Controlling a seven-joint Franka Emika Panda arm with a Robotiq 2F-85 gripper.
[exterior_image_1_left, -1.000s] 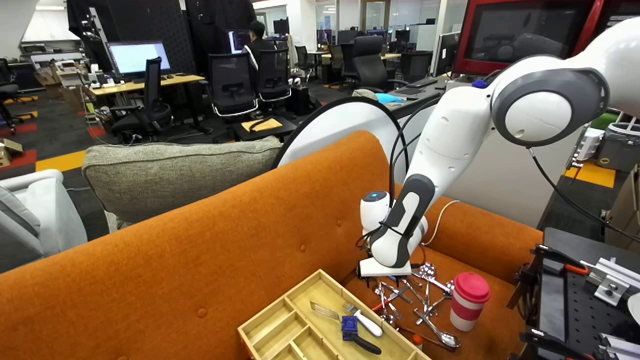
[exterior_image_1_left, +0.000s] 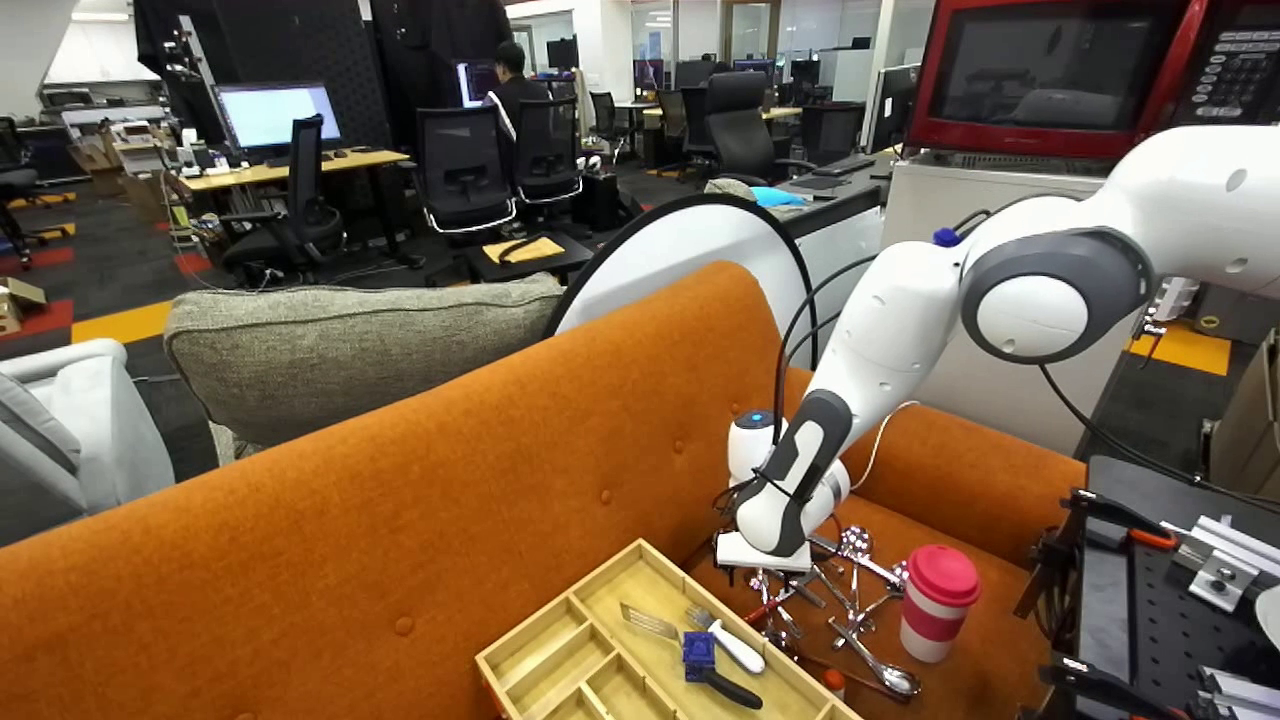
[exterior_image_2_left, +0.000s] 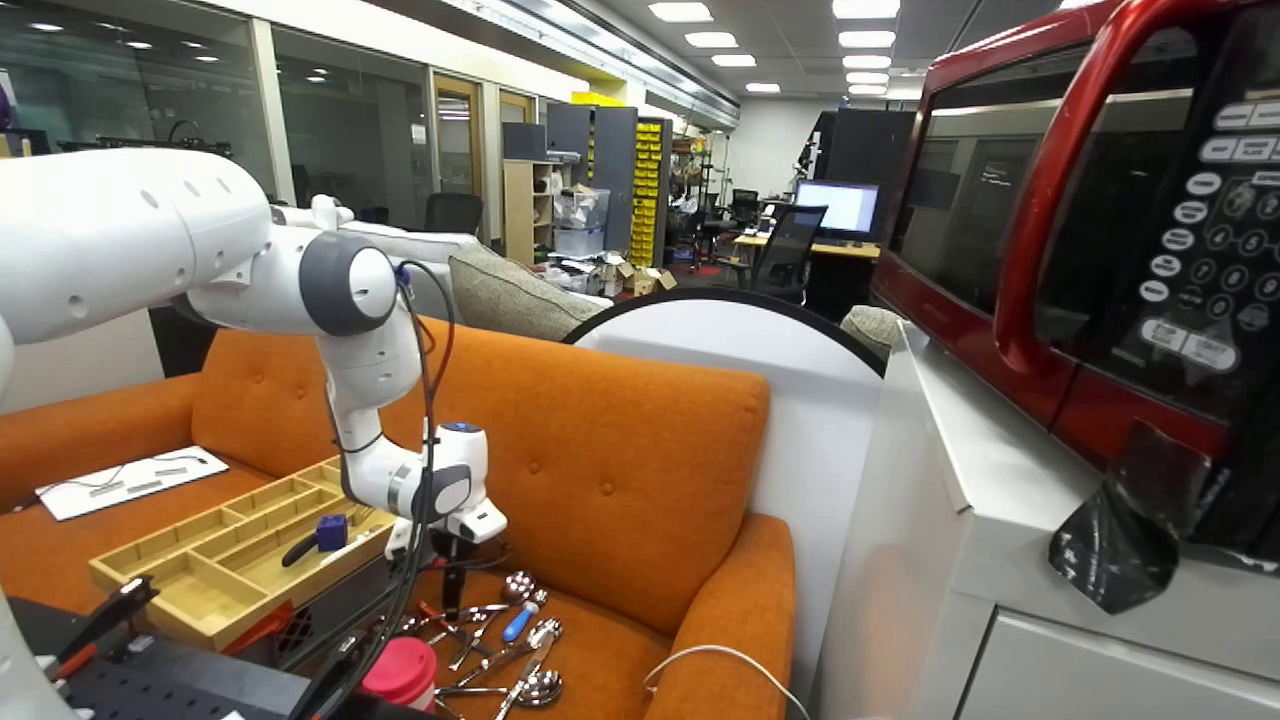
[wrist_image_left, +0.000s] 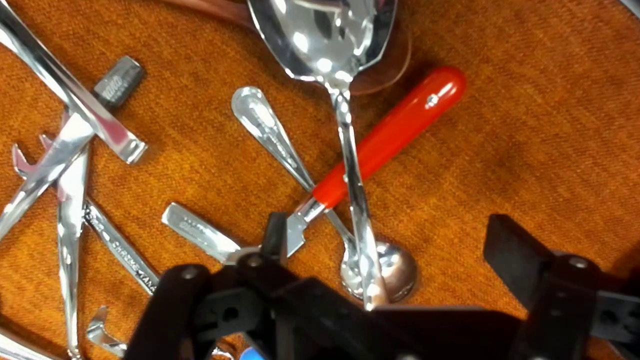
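My open gripper hovers over the orange sofa seat, its black fingers (wrist_image_left: 504, 255) wide apart. In the wrist view, a shiny spoon (wrist_image_left: 354, 174) lies with its handle end between the fingers, across a red-handled tool (wrist_image_left: 393, 141). Beneath them is a smaller spoon (wrist_image_left: 264, 123). Several wrenches and other metal pieces (wrist_image_left: 75, 162) overlap on the left. Exterior view 2 has my gripper (exterior_image_2_left: 452, 588) low at the far side of this pile. A wooden divided tray (exterior_image_1_left: 555, 672) holds a white-handled fork (exterior_image_1_left: 734, 646) and a black-handled utensil with a blue block (exterior_image_1_left: 699, 655).
A pink-lidded cup (exterior_image_1_left: 936, 604) stands upright beside the metal pile. The sofa's orange backrest (exterior_image_1_left: 480, 480) rises behind the tray. A black work surface with clamps (exterior_image_1_left: 1122, 600) borders the seat. Bare seat fabric shows at the right of the wrist view.
The arm has come down, its elbow clearly lower and the hand slightly closer to the utensils. The tray, its contents and the cup have stayed put.
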